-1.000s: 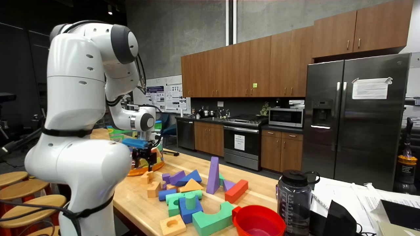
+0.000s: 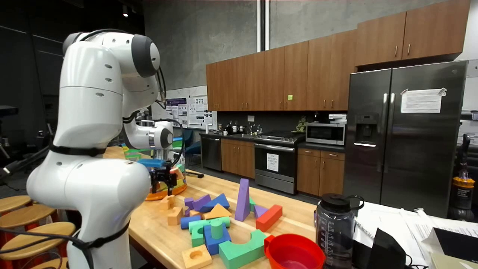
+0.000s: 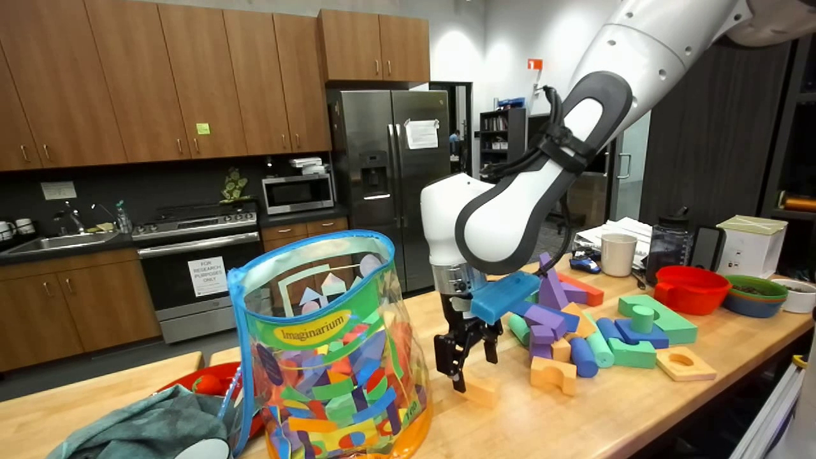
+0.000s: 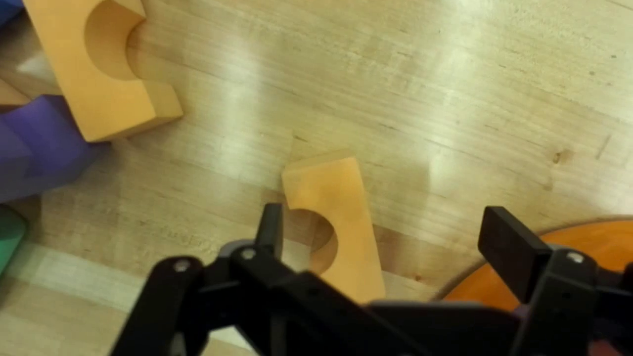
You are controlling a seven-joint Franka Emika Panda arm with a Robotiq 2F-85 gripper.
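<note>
In the wrist view, an orange block point(image 4: 350, 228) with a half-round notch lies on the wooden table below my gripper. The fingers stand wide apart, one finger on each side of the block, closer to its notched side, and neither visibly grips it. From the second exterior view, the gripper point(image 3: 475, 363) points down over that same block point(image 3: 480, 390), just beside the clear bag of blocks point(image 3: 344, 359). A second notched orange block point(image 4: 98, 71) is at the upper left of the wrist view, apart from the fingers.
Several coloured blocks crowd the table, among them a purple wedge point(image 2: 242, 199) and a green arch point(image 2: 244, 251). A red cup point(image 2: 295, 253) and a dark bottle point(image 2: 335, 231) stand beyond them. The bag's orange base point(image 4: 593, 255) is near one finger. Bare table point(image 4: 332, 77) shows around the block.
The arm's upper links have shifted slightly to the right in the first exterior view. The gripper has moved only slightly; the blocks lie where they were.
</note>
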